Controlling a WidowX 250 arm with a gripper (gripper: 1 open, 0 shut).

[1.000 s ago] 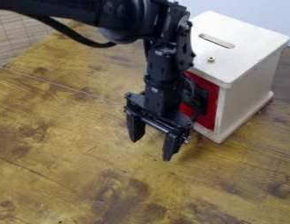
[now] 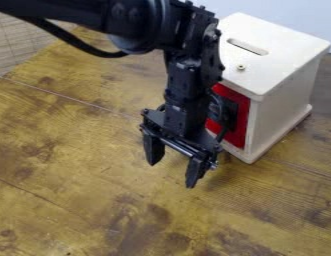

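Observation:
My black gripper (image 2: 173, 160) hangs low over the wooden floor, fingers pointing down and spread apart, with nothing between them. Just behind it and to the right stands a white box (image 2: 280, 110) with a slot in its top and a small knob. Its red front panel (image 2: 239, 112) faces left and is partly hidden by my arm.
The wooden floor (image 2: 74, 180) is clear to the left and in front. A pale wall is at the back right, and a woven mat (image 2: 18, 45) lies at the top left.
My gripper has shifted very slightly to the left over the last second, still open. The white box has not moved.

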